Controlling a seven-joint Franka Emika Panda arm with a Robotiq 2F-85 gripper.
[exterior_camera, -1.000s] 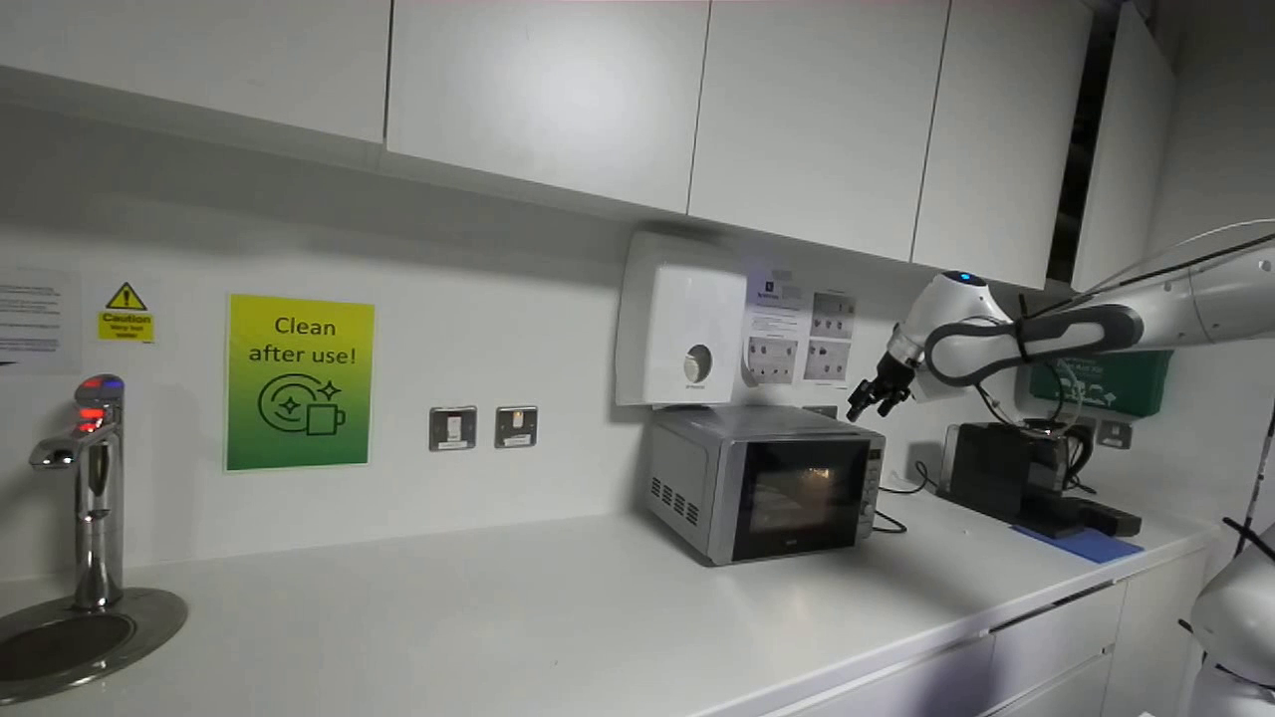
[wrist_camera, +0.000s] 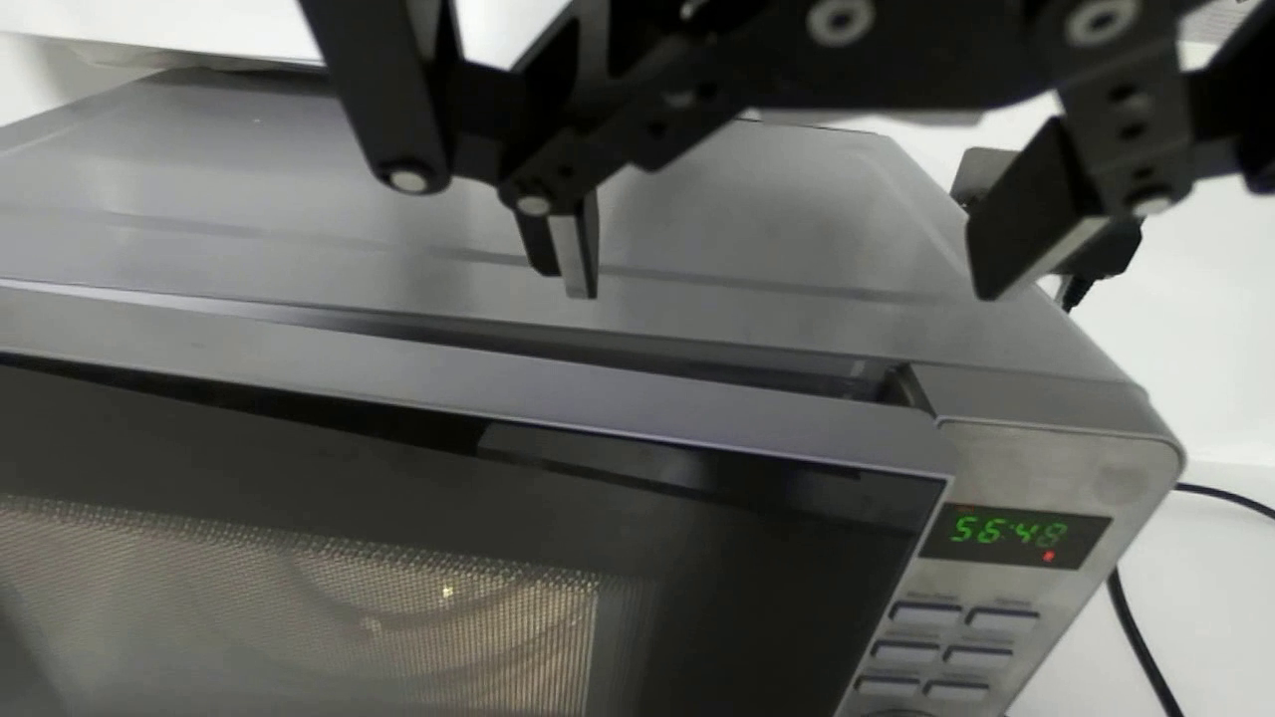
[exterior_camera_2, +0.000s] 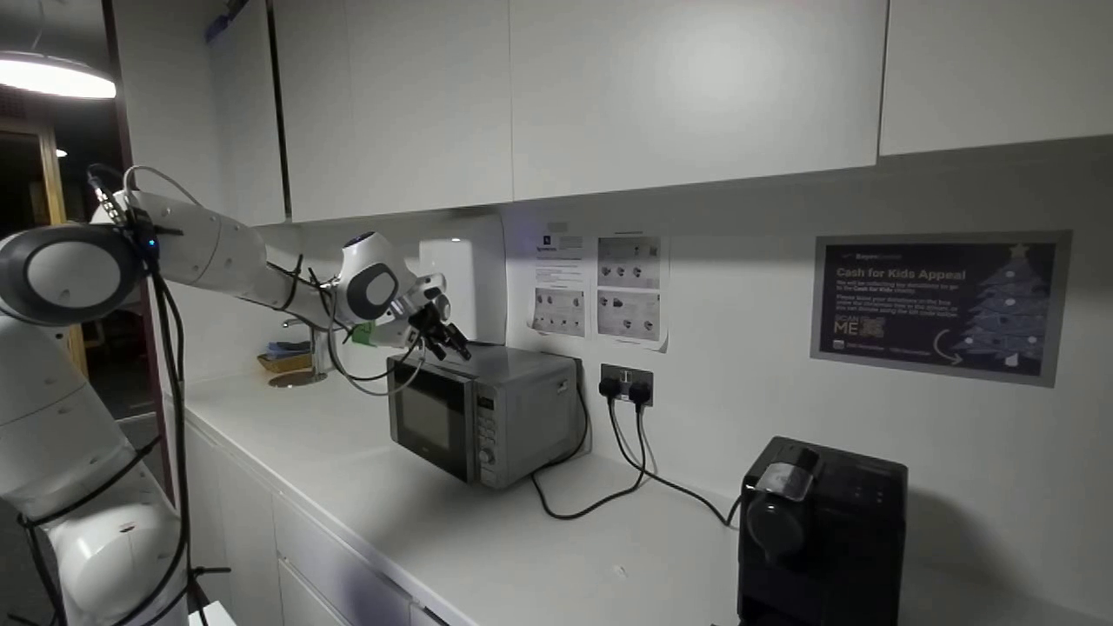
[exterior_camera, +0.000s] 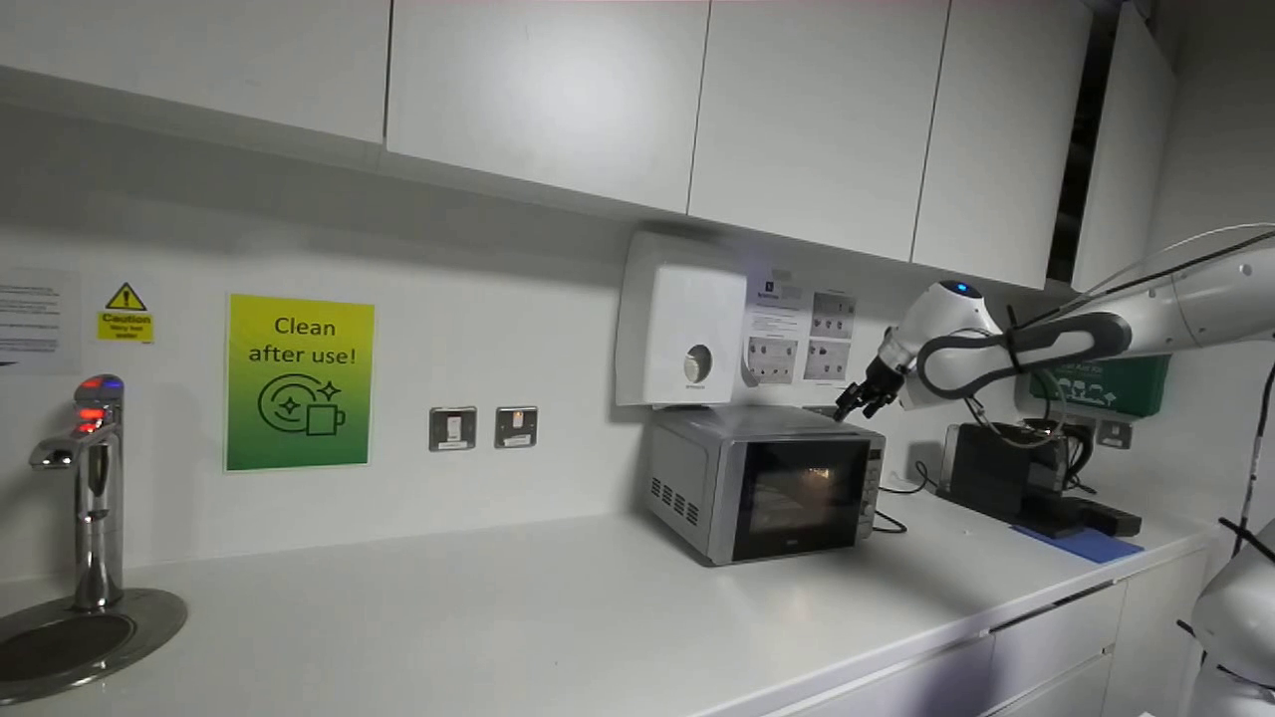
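Observation:
A silver microwave (exterior_camera: 696, 478) with a dark-windowed door (wrist_camera: 741, 550) stands on the counter. Light glows behind its window, and its green display (wrist_camera: 1016, 534) is lit. Along the door's top edge runs a dark gap (wrist_camera: 825, 368); whether the door is latched or slightly ajar I cannot tell. My gripper hangs over the front right part of the microwave's top, its two fingers wide apart with nothing between them. In the second exterior view the gripper (exterior_camera_2: 453, 353) appears just above the microwave top; contact with it cannot be made out.
A white dispenser (exterior_camera: 681, 321) hangs on the wall behind the microwave, and wall cupboards (exterior_camera: 813, 114) run above. Cables (exterior_camera_2: 569, 513) trail beside it towards a black coffee machine (exterior_camera_2: 824, 532). The counter (exterior_camera: 418, 621) towards the sink is clear.
My gripper has moved a little left and slightly lower, over the microwave's top. The microwave has not visibly moved.

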